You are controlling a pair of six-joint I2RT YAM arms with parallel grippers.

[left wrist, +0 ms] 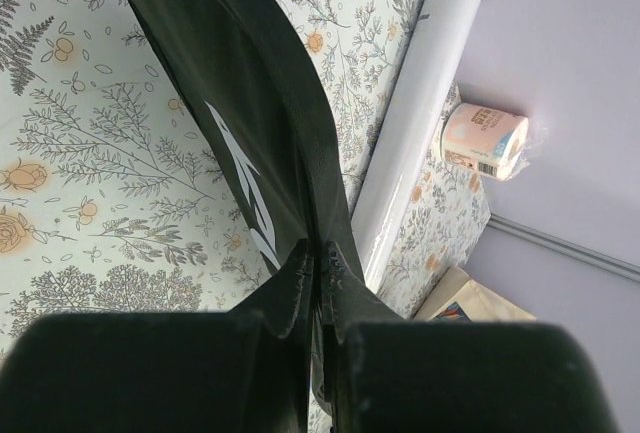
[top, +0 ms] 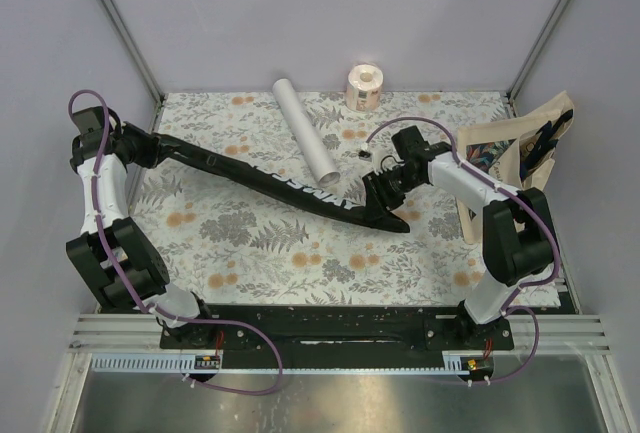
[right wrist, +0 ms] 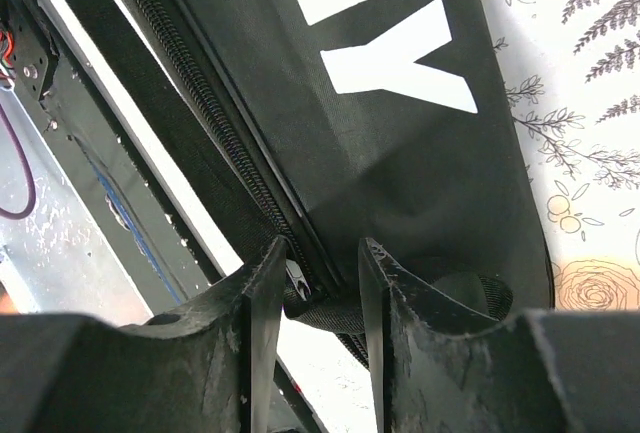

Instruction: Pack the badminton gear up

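Note:
A long black racket bag (top: 270,182) with white lettering slants across the table from upper left toward the middle right. My left gripper (top: 157,148) is shut on its raised left end; in the left wrist view, the dark fabric runs in between the fingers. Over the bag's right end, my right gripper is pointed down with its fingers apart. A small metal zipper pull (right wrist: 298,279) lies close to the left finger, at the end of the zipper (right wrist: 200,88). Whether a finger touches the pull is hard to tell.
Behind the bag lies a white tube (top: 303,133), its near end close to the fabric. A paper roll (top: 364,88) stands at the back. On the right sits a cream tote bag (top: 466,138) with dark contents. The front left of the flowered table is clear.

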